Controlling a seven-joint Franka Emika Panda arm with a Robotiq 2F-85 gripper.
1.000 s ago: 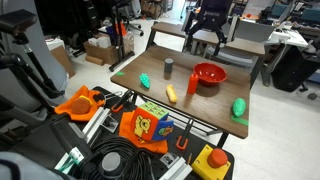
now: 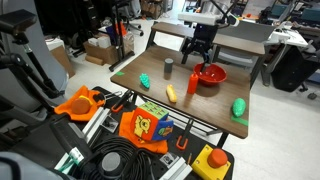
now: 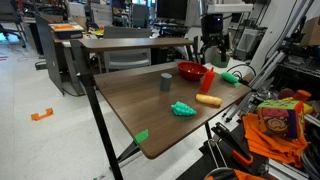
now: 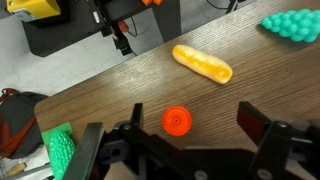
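My open gripper (image 2: 197, 53) hangs over the wooden table, with nothing between its fingers. Beneath it stands an upright red bottle (image 2: 193, 84); the wrist view shows its round top (image 4: 177, 121) between the spread fingers, nearer the left one. A red bowl (image 2: 212, 75) sits close behind the bottle. Toward the table's front edge lies a yellow, elongated object (image 4: 203, 63). A teal bumpy object (image 4: 291, 26) lies off to one side of it, and a green object (image 2: 239, 107) rests by the table's right edge. The grey cup (image 2: 168, 64) stands apart from these.
In front of the table are an orange cloth with a colourful cube on it and a coil of black cable (image 2: 108, 150). A raised brown shelf (image 2: 232, 42) borders the table's back. Bare tabletop (image 3: 130, 92) lies around the grey cup.
My gripper has come down and slightly leftward in exterior view 1, closer to the red bottle and bowl. The objects on the table have stayed where they were.
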